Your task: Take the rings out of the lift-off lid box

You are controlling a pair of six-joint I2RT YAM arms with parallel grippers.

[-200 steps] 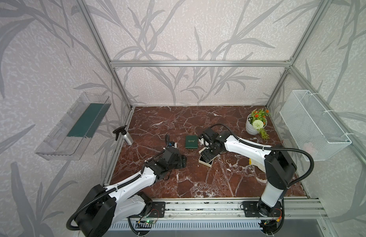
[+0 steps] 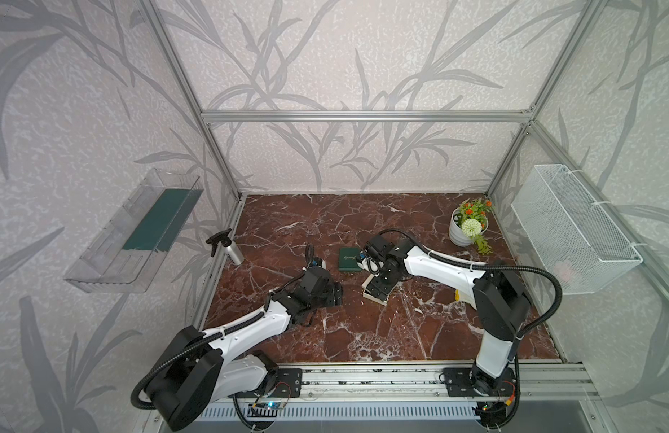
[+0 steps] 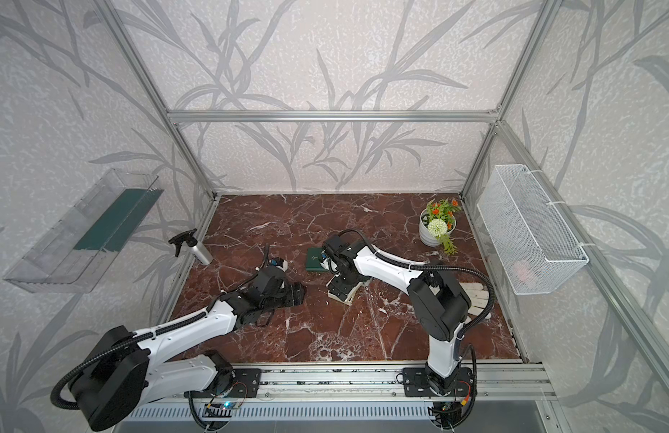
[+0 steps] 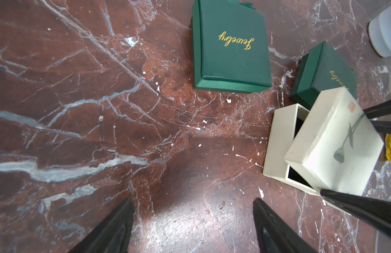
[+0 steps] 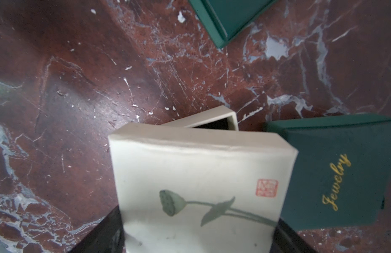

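An off-white box (image 4: 279, 145) stands on the table, its dark inside partly visible; no rings can be made out. Its white lid (image 4: 351, 141), printed with a lotus and a red seal, is tilted and skewed over the opening. My right gripper straddles this lid with its fingers wide; one black finger (image 4: 355, 206) lies along the near side. To the left of the box, my left gripper hangs over bare table, fingers apart and nothing between them.
Green jewelry boxes stand behind and beside the white box, one at the back (image 4: 233, 46) and one near the lid (image 4: 326, 73). A flowerpot (image 2: 464, 227) is at back right, a spray bottle (image 2: 229, 246) at left. The back left table is clear.
My right gripper has moved slightly left with the lid, which now covers more of the box's dark opening. The left arm has shifted only a little.
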